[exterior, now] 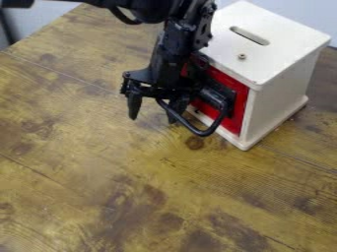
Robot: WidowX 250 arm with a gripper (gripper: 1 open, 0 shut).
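A white wooden box [281, 79] with a red front panel [235, 117] stands at the upper right, with a slot and a screw on its top. My gripper [154, 98] hangs at the lower left of the red front, on the end of a black arm coming from the top. Its dark parts and a black cable looping down across the panel overlap, so whether the fingers are open or shut, or touch anything, is unclear.
The wooden table [93, 187] is bare to the left and in front of the box. A pale wall shows at the top corners.
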